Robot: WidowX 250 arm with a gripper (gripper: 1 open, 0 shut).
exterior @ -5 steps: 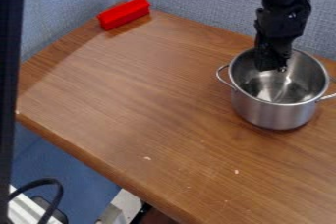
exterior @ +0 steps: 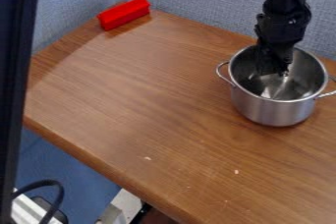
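Observation:
A steel pot (exterior: pixel 273 106) with side handles stands on the wooden table (exterior: pixel 132 120) at the right. The black gripper (exterior: pixel 270 67) reaches down from above into the pot, its fingertips within the rim at the back part. Whether anything is between its fingers is hidden or too dark to tell.
A red box (exterior: pixel 124 13) lies at the back left edge of the table against the grey padded wall. The middle and front of the table are clear. A black cable and white equipment sit beyond the table's front-left edge.
The gripper has shifted slightly and sits a little lower in the pot. The pot has slid slightly toward the back, and the red box looks unmoved.

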